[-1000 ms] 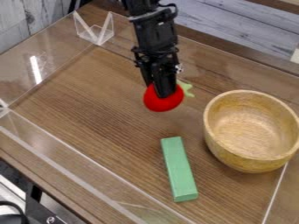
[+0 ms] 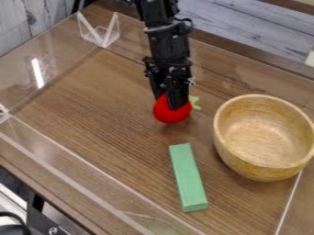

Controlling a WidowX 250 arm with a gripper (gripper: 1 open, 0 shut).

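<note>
My black gripper (image 2: pixel 172 92) reaches down from the top centre to a red round object (image 2: pixel 172 110) with a small green part beside it at its right, near the middle of the table (image 2: pixel 86 138). The fingers are at the top of the red object; whether they are closed on it is unclear.
A large tan bowl (image 2: pixel 263 138) sits to the right. A green bar (image 2: pixel 186 176) lies toward the front. A clear plastic object stands at the back left. The left of the table is mostly free.
Over the last second the red object and my gripper have shifted slightly down and a little to the right. The bowl and green bar have not moved.
</note>
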